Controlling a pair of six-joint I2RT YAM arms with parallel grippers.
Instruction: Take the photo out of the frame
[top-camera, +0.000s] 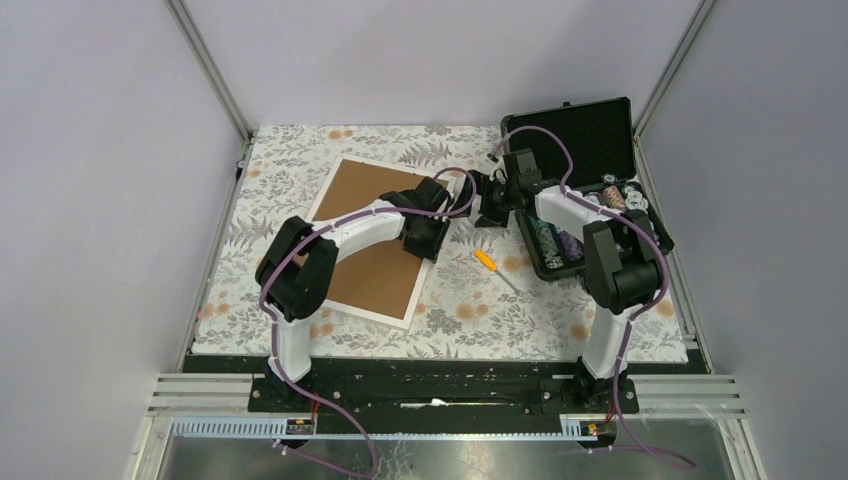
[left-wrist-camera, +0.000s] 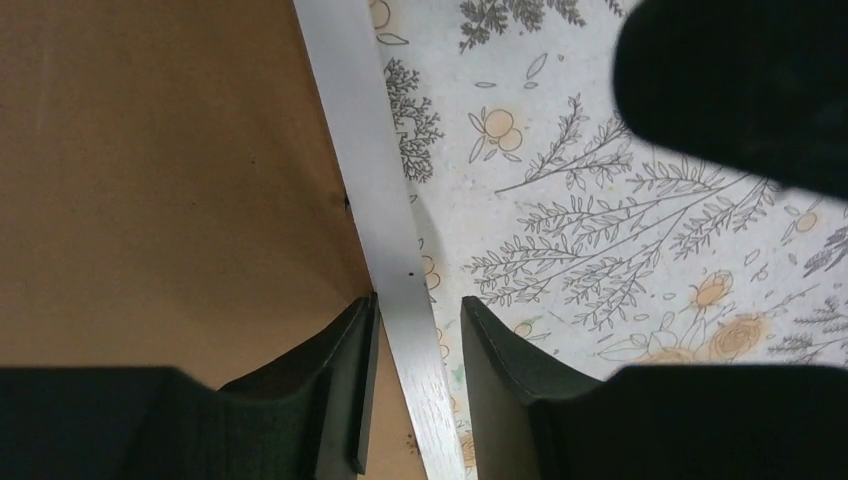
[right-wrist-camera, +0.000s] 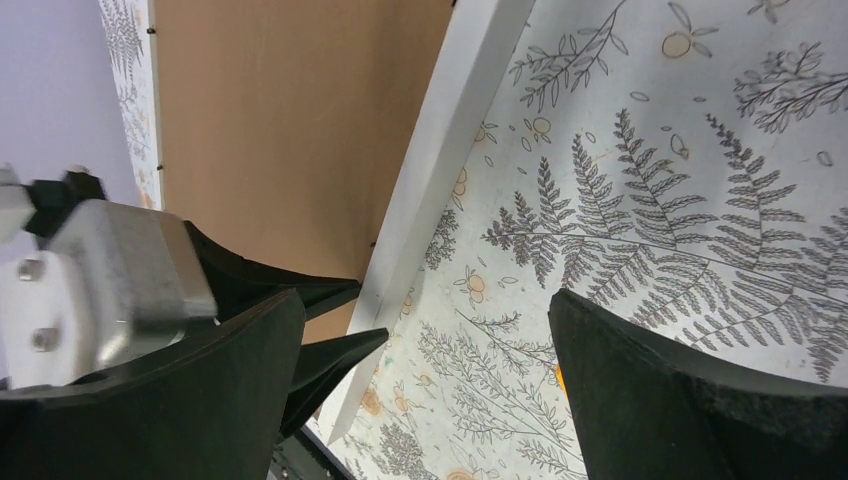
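The photo frame lies face down on the table, its white rim (top-camera: 416, 295) around a brown backing board (top-camera: 370, 282). No photo shows. My left gripper straddles the right rim, one finger over the backing side and the other over the tablecloth. Its fingers stand partly apart, with a gap between the rim and the outer finger. Just right of the same rim, further back, is my right gripper (top-camera: 472, 198), wide open. Between its fingers the right wrist view shows rim and tablecloth, nothing held.
An orange-handled screwdriver (top-camera: 485, 259) lies right of the frame. At the back right stands an open black case (top-camera: 570, 140) filled with several rolled items. Both grippers are close together near the rim. The front middle of the table is clear.
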